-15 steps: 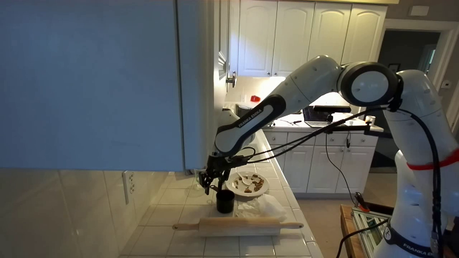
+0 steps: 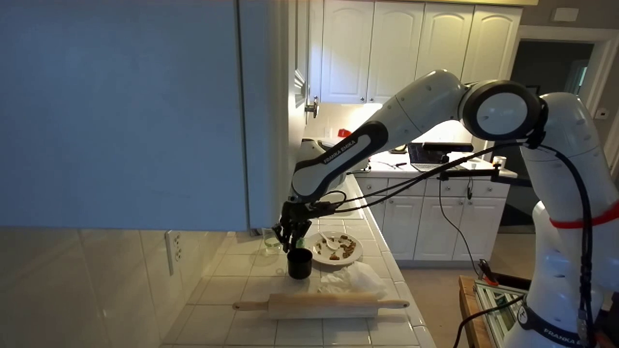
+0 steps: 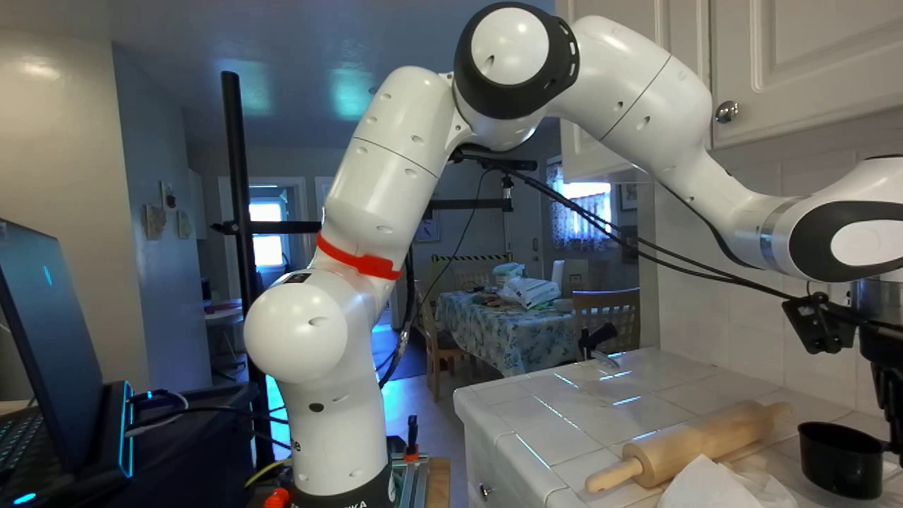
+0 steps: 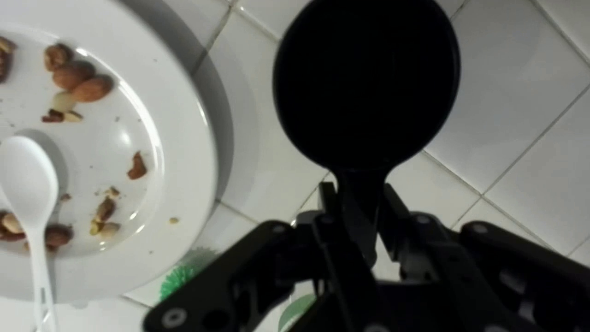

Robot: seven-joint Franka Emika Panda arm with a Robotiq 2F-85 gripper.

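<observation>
A black cup with a short handle [image 4: 362, 83] is held by that handle, which runs between the fingers of my gripper, shut on it. The wrist view looks down into the cup; its inside is too dark to make out. In exterior view 1 the cup [image 2: 299, 264] hangs under the gripper, over the counter between the plate and the rolling pin. At the right edge of exterior view 2 the cup [image 3: 839, 460] appears upright, with part of the gripper out of frame.
A white plate [image 2: 355, 258] with nuts and a white spoon [image 4: 27, 182] lies beside the cup. Crumpled white paper [image 2: 362, 280] and a wooden rolling pin [image 2: 322, 305] are nearer the camera. A clear glass [image 2: 271, 240] stands behind, near the wall. An upper cabinet [image 2: 122, 116] overhangs the counter.
The gripper and the black cup have risen and shifted slightly left in exterior view 1. The plate, paper and rolling pin have stayed put.
</observation>
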